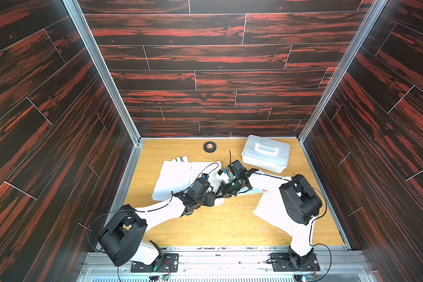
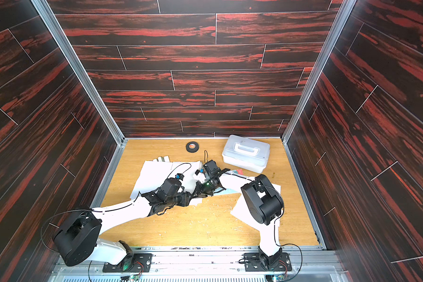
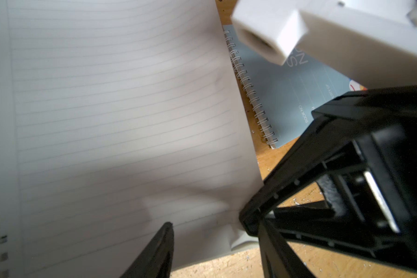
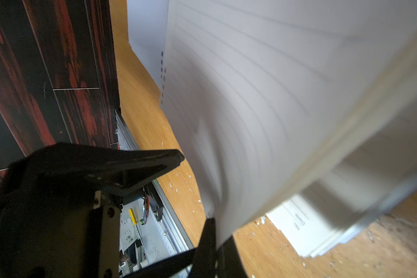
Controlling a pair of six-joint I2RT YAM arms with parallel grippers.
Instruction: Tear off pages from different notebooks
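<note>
An open notebook with white lined pages (image 3: 125, 115) lies on the table, its binding at the left of the left wrist view. My right gripper is shut on the near corner of the raised page, which curves and creases into its fingertips. Other pages (image 4: 319, 208) of the notebook lie lower, beneath that lifted sheet. My left gripper stands part open at the page's near edge, just beside the right gripper, and nothing looks clamped in it. A blue spiral notebook (image 3: 287, 92) lies shut to the right, partly covered by the right arm.
Behind the arms are a black tape roll (image 1: 210, 147) and a clear lidded box (image 1: 266, 152). White sheets (image 1: 274, 211) lie at the right, under the right arm. Small paper scraps dot the bare table front (image 1: 221, 230). The two grippers are very close together.
</note>
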